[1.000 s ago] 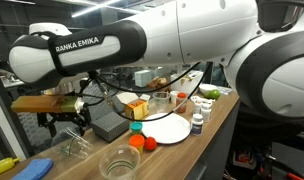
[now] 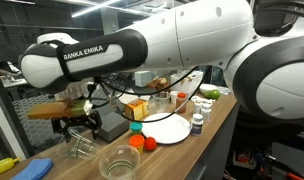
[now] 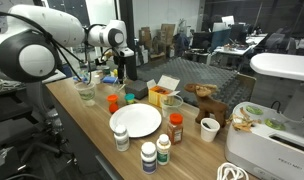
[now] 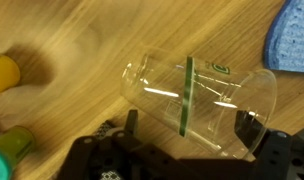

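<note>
A clear glass (image 2: 80,148), tilted on the wooden table, stands near the left end in exterior view 1. My gripper (image 2: 79,131) is open just over its upper part. In the wrist view the same glass (image 4: 162,88) with a green band lies across the space between my open fingers, one on either side of it. Whether the fingers touch the glass, I cannot tell. The gripper (image 3: 119,75) is small and partly hidden in exterior view 2.
A second clear container (image 2: 120,162) stands close by at the front. Red, orange and green items sit beside a white plate (image 3: 137,120). A blue cloth (image 2: 34,169) and a yellow item (image 2: 4,165) lie to the left.
My gripper has moved right and down, closer over the tilted glass. The other objects stay in place.
</note>
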